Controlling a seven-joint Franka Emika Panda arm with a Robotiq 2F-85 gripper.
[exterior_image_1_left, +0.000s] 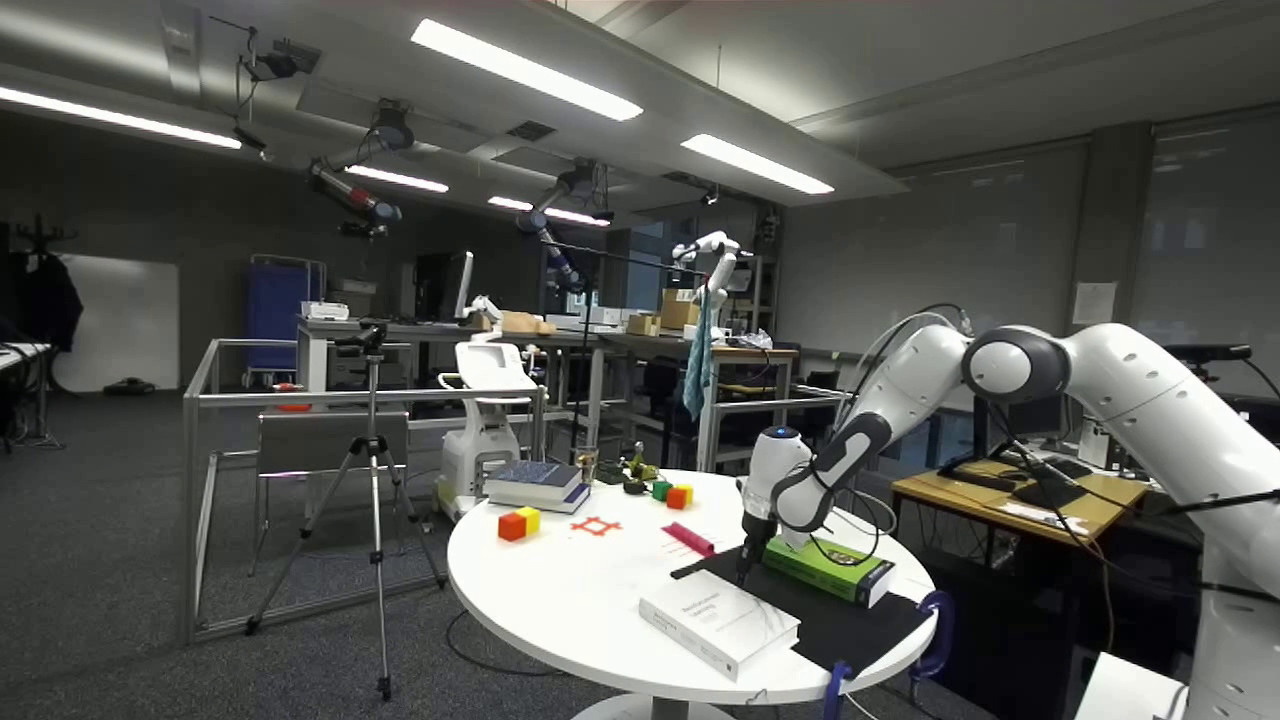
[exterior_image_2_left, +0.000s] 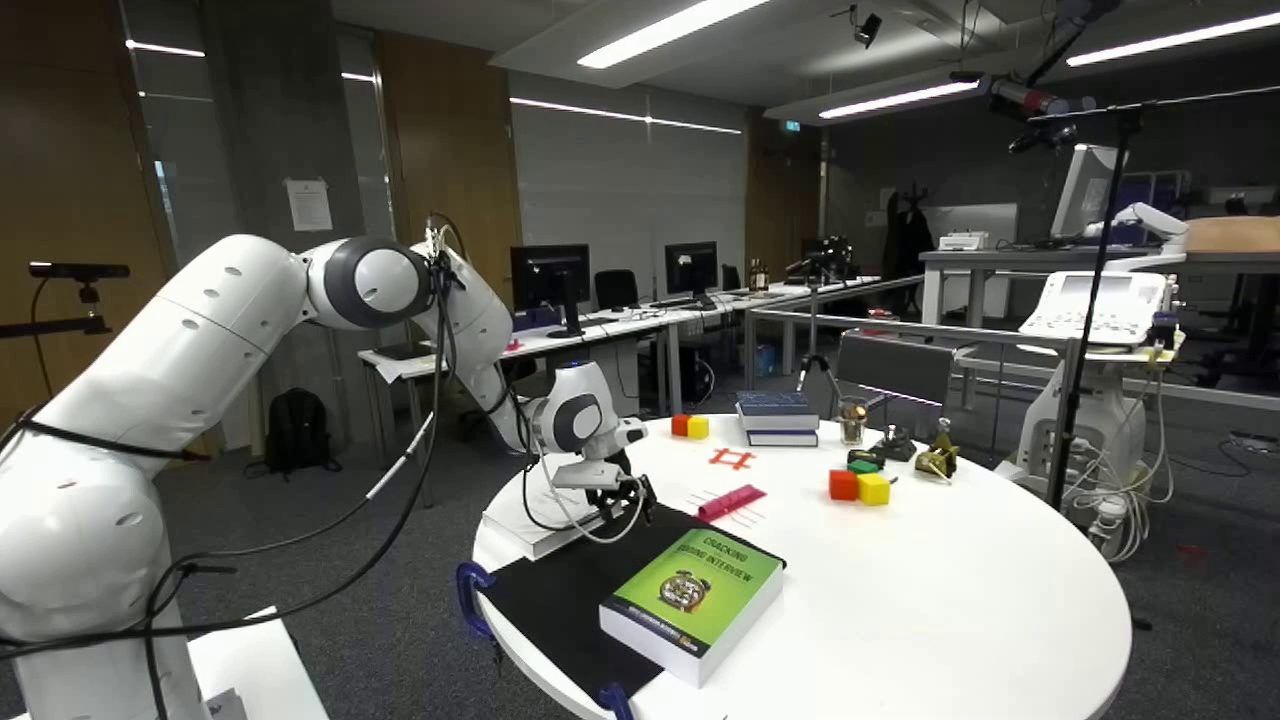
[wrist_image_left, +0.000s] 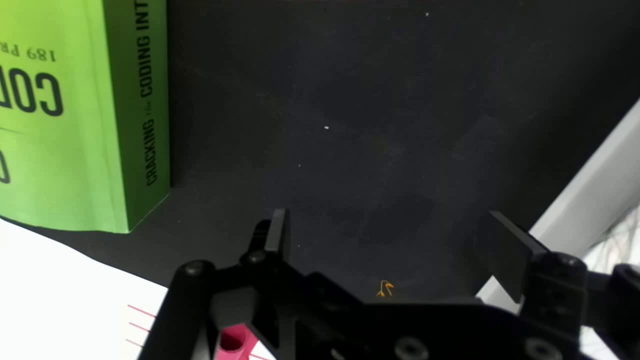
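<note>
My gripper is open, with only black mat showing between its fingers. In the first exterior view its tip hangs low over the black mat (exterior_image_1_left: 828, 630), between two books. A green book (exterior_image_2_left: 696, 588) with "Cracking the Coding Interview" on it lies on one side of the mat; its spine shows at the left of the wrist view. The white book (exterior_image_1_left: 720, 618) lies on the other side, and one finger is close to its edge in the wrist view. Whether that finger touches it, I cannot tell.
A magenta piece (exterior_image_2_left: 731, 503) lies near the mat. Farther off are an orange grid shape (exterior_image_2_left: 732, 458), coloured blocks (exterior_image_2_left: 859, 485), and stacked blue books (exterior_image_1_left: 536, 485). Blue clamps (exterior_image_1_left: 942, 632) grip the table edge. The white table (exterior_image_2_left: 936, 600) is widely bare.
</note>
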